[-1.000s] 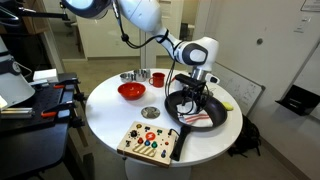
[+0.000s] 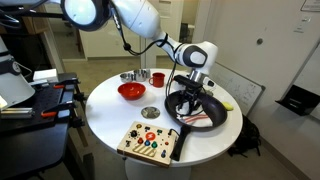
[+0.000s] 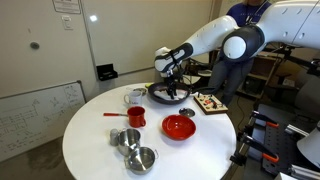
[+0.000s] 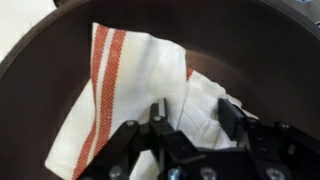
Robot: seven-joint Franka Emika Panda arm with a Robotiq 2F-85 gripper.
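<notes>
A white cloth with red stripes (image 4: pixel 110 85) lies crumpled in the dark frying pan (image 4: pixel 270 30). Low over the cloth, my gripper points down with its fingers apart. A raised fold of cloth shows between the fingertips, and I cannot tell how firmly they touch it. In exterior view 1 the gripper (image 2: pixel 186 103) is inside the left part of the pan (image 2: pixel 212 122), with the striped cloth (image 2: pixel 192 118) partly hidden by it.
The pan's black handle (image 2: pixel 180 143) points toward the front. A wooden board with knobs (image 2: pixel 147 142), a red bowl (image 2: pixel 131 91), a red mug (image 2: pixel 158 80) and metal pots (image 3: pixel 142 160) share the round white table. Free tabletop lies left of the pan.
The gripper has sunk slightly lower into the pan, over the cloth. The other things on the table stay where they were.
</notes>
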